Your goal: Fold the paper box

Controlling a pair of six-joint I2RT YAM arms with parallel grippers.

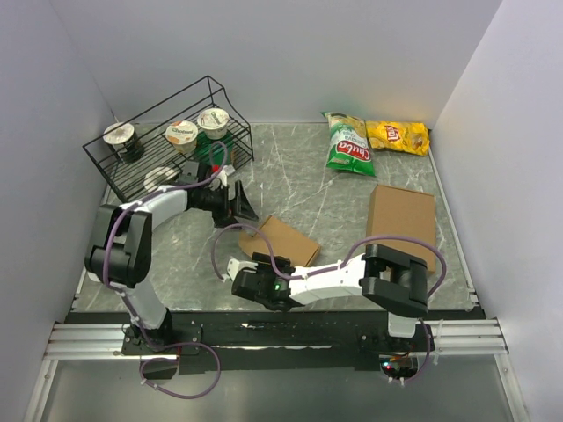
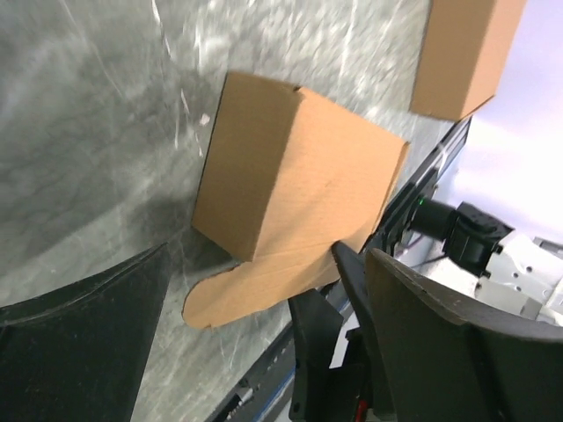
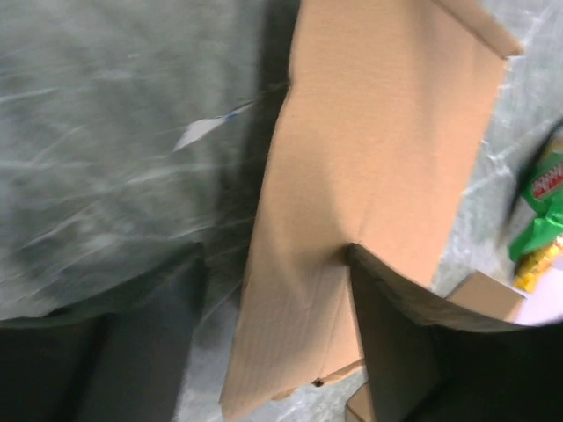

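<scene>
A brown paper box (image 1: 286, 242) lies on the marble counter between my grippers, with a raised end and a long flap. My left gripper (image 1: 236, 211) hangs open just off its upper-left end; in the left wrist view the box (image 2: 246, 167) sits beyond the open fingers. My right gripper (image 1: 264, 277) is at the box's near edge; in the right wrist view one blurred finger is pressed at the cardboard (image 3: 378, 176) and the other is off its edge, the two apart. Whether it grips the flap is unclear.
Another brown box (image 1: 402, 224) lies to the right. A green chips bag (image 1: 348, 142) and a yellow bag (image 1: 397, 136) are at the back. A wire rack (image 1: 167, 141) with tubs stands back left. The counter behind the box is clear.
</scene>
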